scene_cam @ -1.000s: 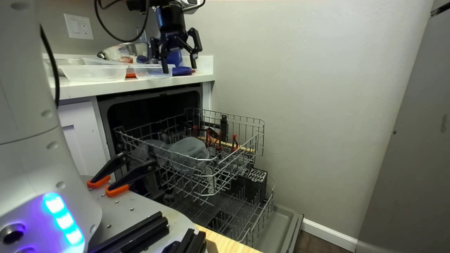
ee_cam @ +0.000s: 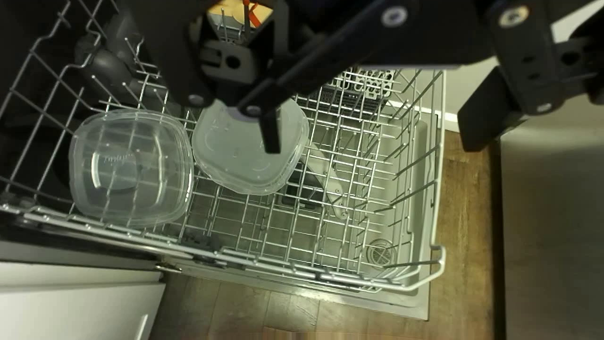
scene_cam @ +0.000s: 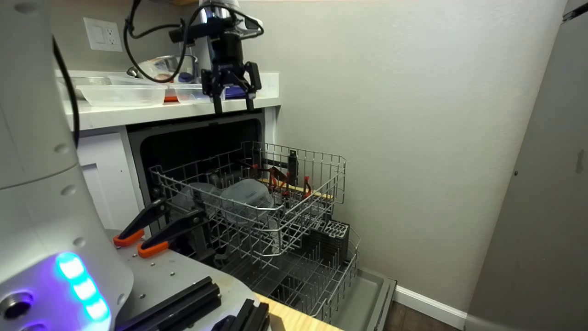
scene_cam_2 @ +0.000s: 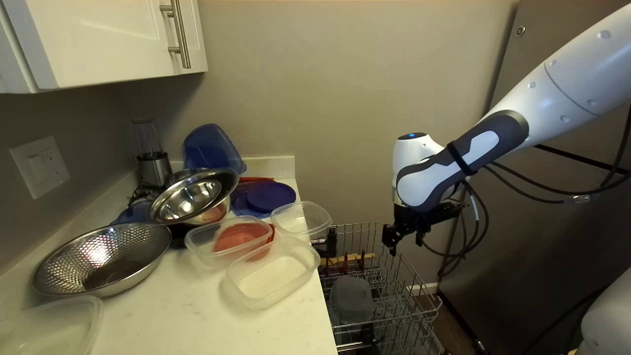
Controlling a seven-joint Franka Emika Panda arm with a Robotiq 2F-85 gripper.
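My gripper (scene_cam: 234, 108) hangs above the pulled-out upper dishwasher rack (scene_cam: 325, 158), with its two fingers spread and nothing between them. From the wrist view, one finger (ee_cam: 271, 133) overlaps a cloudy container (ee_cam: 255, 173) as seen from above, while the other finger (ee_cam: 481, 116) appears past the rack's side. Beside that container in the rack is a second clear container (ee_cam: 133, 170). Exterior view 2 also has the gripper (scene_cam_2: 405, 243) over the rack, to the right of the counter. Red-handled items (scene_cam: 278, 176) lie toward the rack's back.
On the counter (scene_cam_2: 195, 313) are several clear containers, including one at its edge (scene_cam_2: 275, 272), plus a colander (scene_cam_2: 103, 260), steel bowl (scene_cam_2: 192, 198) and blue lids (scene_cam_2: 270, 196). A lower rack (scene_cam: 330, 289) is pulled out beneath. The wall stands close behind the rack.
In exterior view 1, my gripper has come down a little, its fingertips now lower against the counter's edge. It stays open. The rack and its contents have not moved.
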